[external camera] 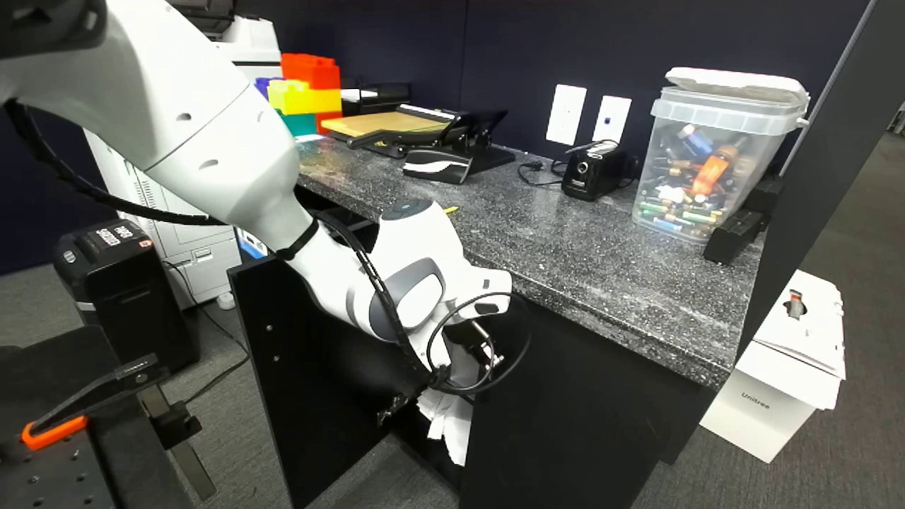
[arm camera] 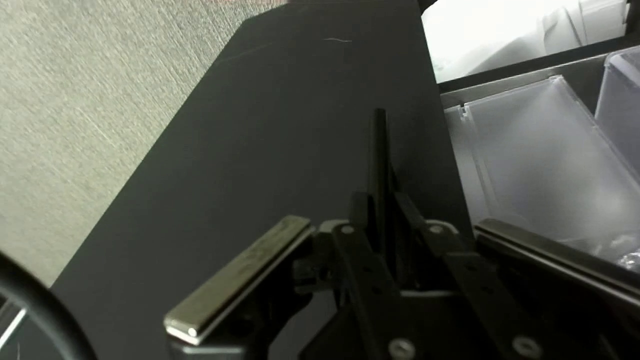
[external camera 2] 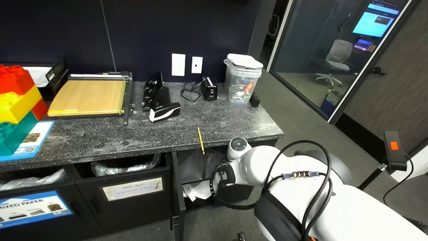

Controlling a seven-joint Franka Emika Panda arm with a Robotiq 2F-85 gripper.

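In the wrist view my gripper is shut on a thin dark bar (arm camera: 378,144), which stands up between its close fingers. The bar looks like a handle against the black panel (arm camera: 288,132), but the dark-on-dark contact is hard to make out. To the panel's right lie a clear plastic tray (arm camera: 540,162) and white paper or bag material (arm camera: 516,36). Both exterior views show the arm reaching low at the counter's front, by an open black cabinet (external camera 2: 180,192). Its fingers are hidden there.
The stone counter's edge (external camera: 594,322) runs close above the wrist. A yellow pencil (external camera 2: 201,140) lies at that edge, slightly overhanging. A clear battery bin (external camera 2: 242,80) and a sharpener (external camera 2: 209,89) stand farther back. Loose cables loop around the arm.
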